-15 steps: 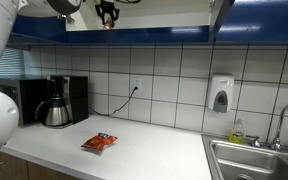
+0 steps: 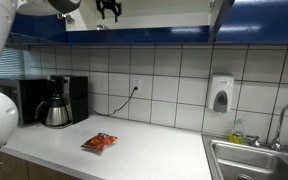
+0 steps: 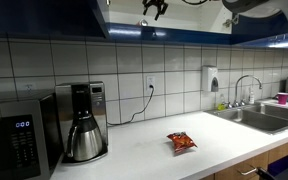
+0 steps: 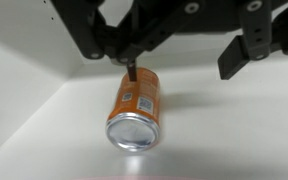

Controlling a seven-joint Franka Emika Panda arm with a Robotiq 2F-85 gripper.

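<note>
An orange can [image 4: 135, 100] with a silver end rests on the white shelf surface [image 4: 209, 120] in the wrist view. My gripper is open, its dark fingers well apart with the pale shelf and part of the orange can showing between them. One finger [image 4: 131, 66] overlaps the can's far end in this view; I cannot tell whether they touch. In the first exterior view, the gripper [image 2: 109, 11] is up at the open cabinet above the counter, near the top edge. It also shows in the second exterior view, where the gripper [image 3: 155, 8] is partly cut off.
A red packet [image 2: 99, 143] lies on the white counter [image 2: 159, 145]. The coffee maker [image 3: 86, 125] and microwave [image 3: 22, 137] stand at one end, the sink [image 2: 249, 160] at the other. The cabinet's blue lower edge [image 2: 164, 36] runs below the gripper.
One second ago the gripper was lower, with the orange can showing at its fingers. It has since risen, and the can no longer shows clearly there. The counter items have not moved.
</note>
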